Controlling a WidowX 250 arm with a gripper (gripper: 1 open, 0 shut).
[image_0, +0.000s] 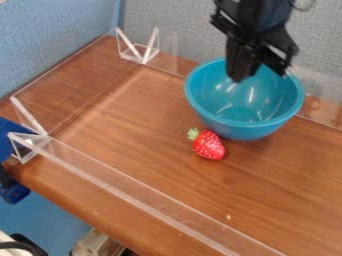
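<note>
A red strawberry with a green top lies on the wooden table, just in front and left of a turquoise bowl. My black gripper is raised over the back of the bowl, shut, with nothing visible between its fingers. The bowl's inside looks empty where it shows.
Clear plastic walls with white corner brackets edge the table. A dark blue object sits beyond the left edge. The table's left and middle are clear.
</note>
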